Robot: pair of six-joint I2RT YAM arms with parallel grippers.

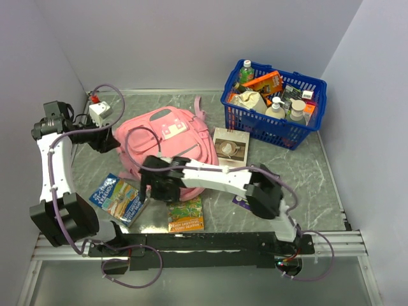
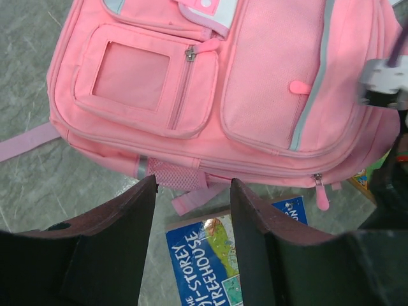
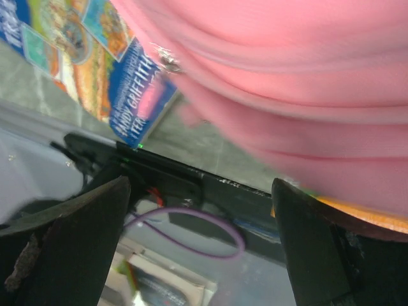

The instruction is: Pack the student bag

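Observation:
A pink school bag (image 1: 171,131) lies flat on the grey table, its front pockets facing up. In the left wrist view a zipper pull (image 2: 322,197) hangs from the bag's near edge. My left gripper (image 1: 108,146) is at the bag's left side, its fingers apart and empty; the bag's edge lies just past its fingertips. Over the bag's lower left corner is my right gripper (image 1: 145,194), open with nothing between its fingers. A blue treehouse book (image 1: 120,199) lies below the bag, and a green-orange book (image 1: 186,218) sits partly under its lower edge.
A blue basket (image 1: 275,131) full of bottles and boxes stands at the back right. Beside the bag lies a book with a cup on its cover (image 1: 231,150). A purple book (image 1: 241,202) is partly covered by my right arm. Bare table shows at the right.

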